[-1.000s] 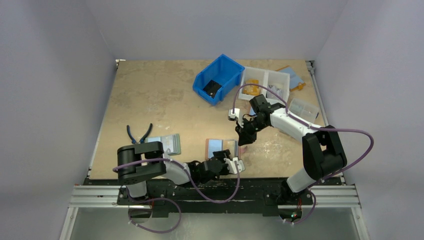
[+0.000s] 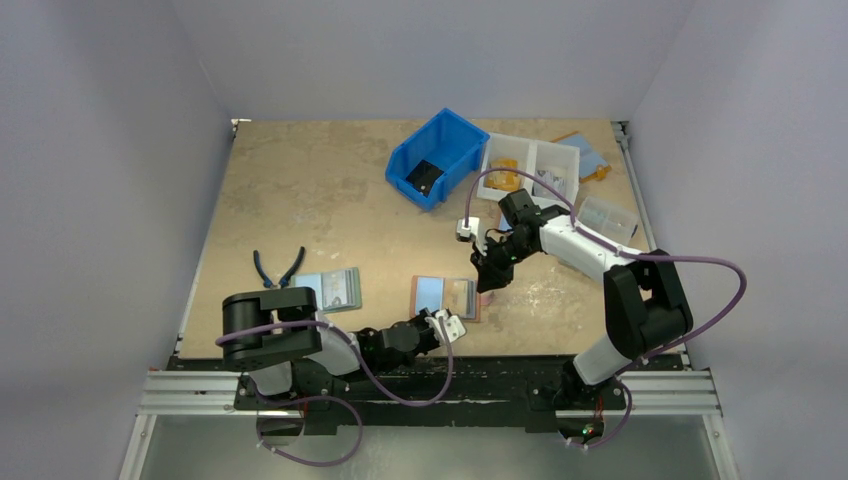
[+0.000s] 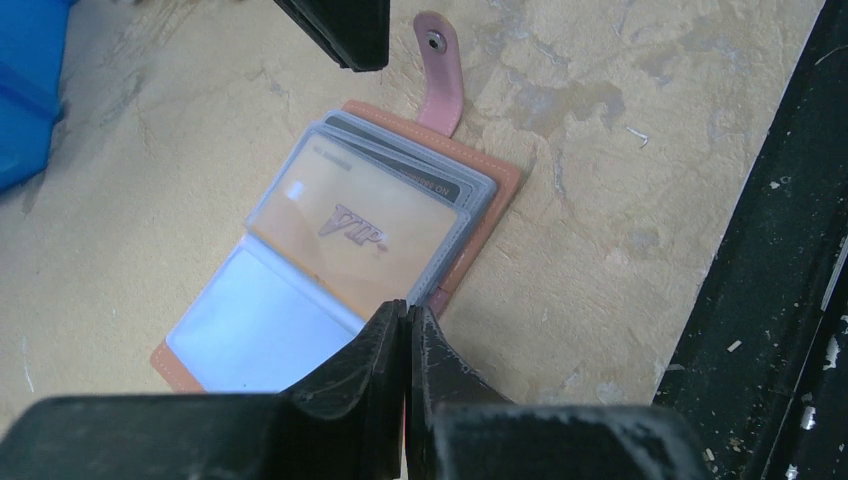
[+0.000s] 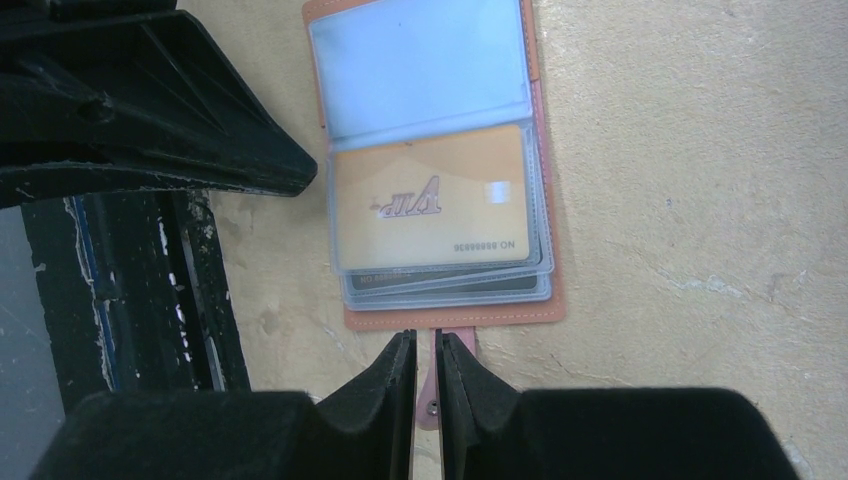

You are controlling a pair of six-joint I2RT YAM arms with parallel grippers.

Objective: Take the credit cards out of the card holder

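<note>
The open card holder, salmon with a pink snap strap, lies on the table with a light blue pocket and a stack of clear sleeves holding a VIP card and others beneath. My left gripper is low at the holder's edge, its fingertips together; whether anything thin is between them is hidden. My right gripper hovers above the strap end of the holder, fingertips nearly together with a narrow gap, nothing visible held.
A green card holder and pliers lie left. A blue bin, white divided tray and clear containers stand behind. The dark front table edge is close.
My left gripper has moved leftward along the holder, uncovering more of its card stack in the top view. The right arm has stayed still.
</note>
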